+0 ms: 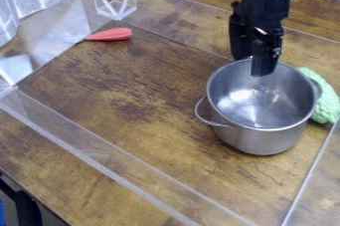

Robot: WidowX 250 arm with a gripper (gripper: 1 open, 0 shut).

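The black gripper hangs over the back part of a large steel pot, its fingertips at about rim height. Whether its fingers are open or shut is hard to make out at this size, and no object shows in them. The pot stands upright on the wooden table at the right, with loop handles and an empty-looking interior. A pale green cabbage-like vegetable lies right of the pot, partly hidden by it. A pink-red elongated object lies at the upper left.
Clear plastic borders run along the sides of the wooden table. A crumpled pale sheet is at the left edge. The middle and left of the table are otherwise bare.
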